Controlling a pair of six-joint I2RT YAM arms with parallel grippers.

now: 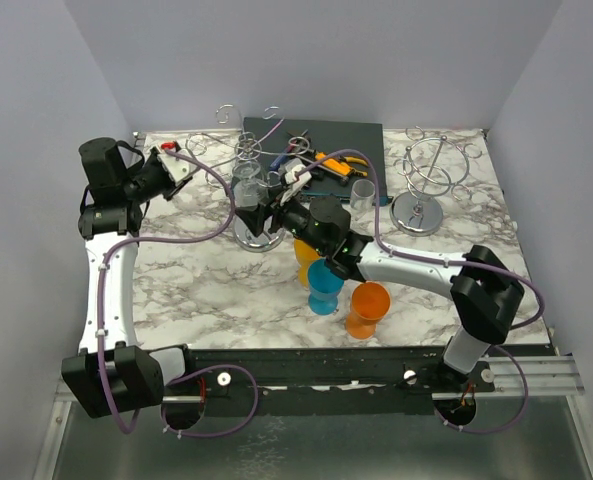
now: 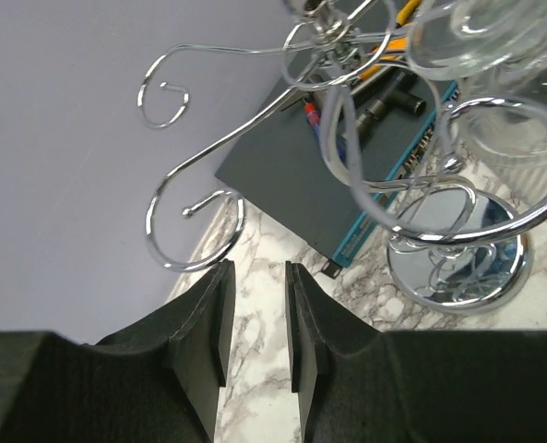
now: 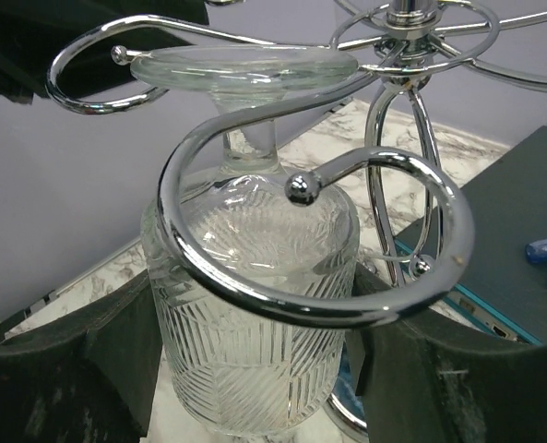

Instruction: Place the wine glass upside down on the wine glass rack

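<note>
An upside-down clear glass point(image 3: 241, 351) hangs at the left wine rack point(image 1: 246, 145), its foot point(image 3: 243, 65) up among the wire loops in the right wrist view. My right gripper is shut on the glass's bowl. In the left wrist view my left gripper stands at the rack's side, fingertips a small gap apart, nothing visible between them; in the top view it is at the left, above the table's back-left.
A second rack point(image 1: 416, 210) stands at the right. Blue point(image 1: 324, 295) and orange point(image 1: 366, 315) cups stand at the front, with a clear cup point(image 1: 363, 197) behind. Tools lie on a dark mat point(image 1: 366, 140). The table's front left is clear.
</note>
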